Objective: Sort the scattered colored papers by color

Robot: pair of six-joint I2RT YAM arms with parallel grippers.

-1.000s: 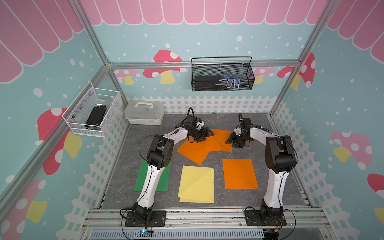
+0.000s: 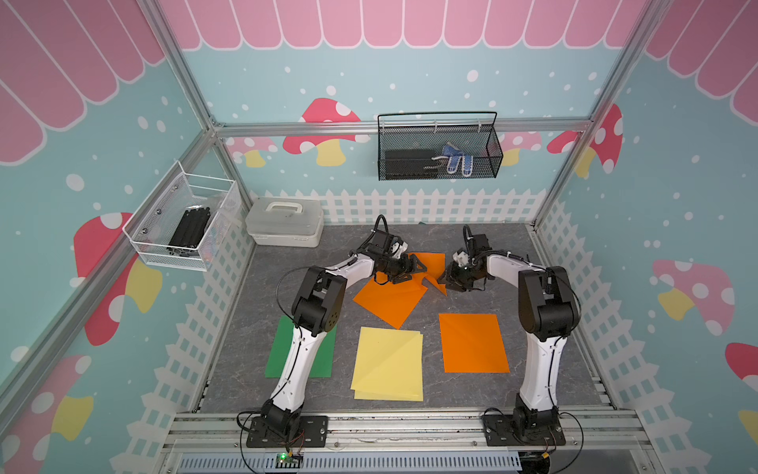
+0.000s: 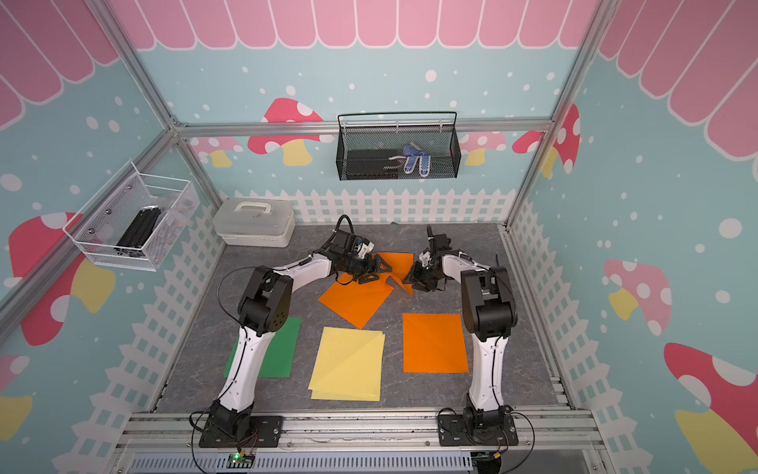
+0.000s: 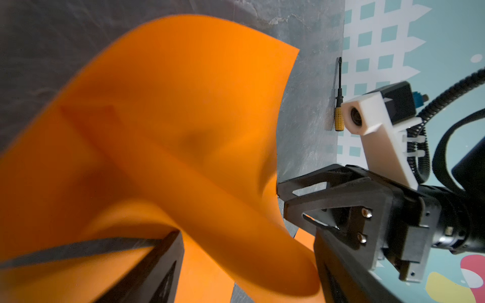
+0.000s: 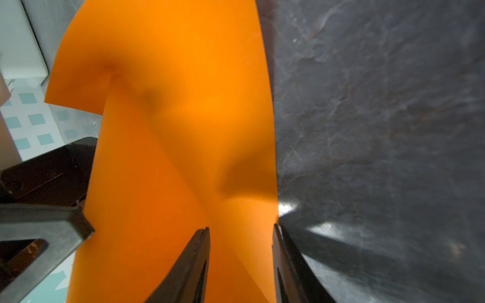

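At the back middle, a creased, buckled orange sheet [image 2: 428, 260] spans the gap between my two grippers. Orange fills the space between the left gripper's [image 4: 247, 257] wide-parted fingers, one of them a blurred dark finger [image 4: 164, 270]. My right gripper is part open over the sheet's edge, a gap showing between its fingers. A second orange sheet [image 2: 392, 303] lies tilted under the left gripper. Another orange sheet [image 2: 473, 343] lies flat at front right. Yellow sheets [image 2: 387, 363] overlap at front centre. A green sheet [image 2: 322, 357] is partly hidden under the left arm.
A lidded pale box [image 2: 285, 222] stands at the back left. A screwdriver [image 4: 339, 103] lies by the right wall. Wire baskets hang on the walls, the black one [image 2: 439, 150] holding blue-and-white items. Bare grey table shows at the right and between the sheets.
The right gripper has moved slightly left, closer to the left gripper. The upper orange sheet, flatter before, is now buckled, with a dark gap showing beside its fold. The left gripper has shifted slightly right.
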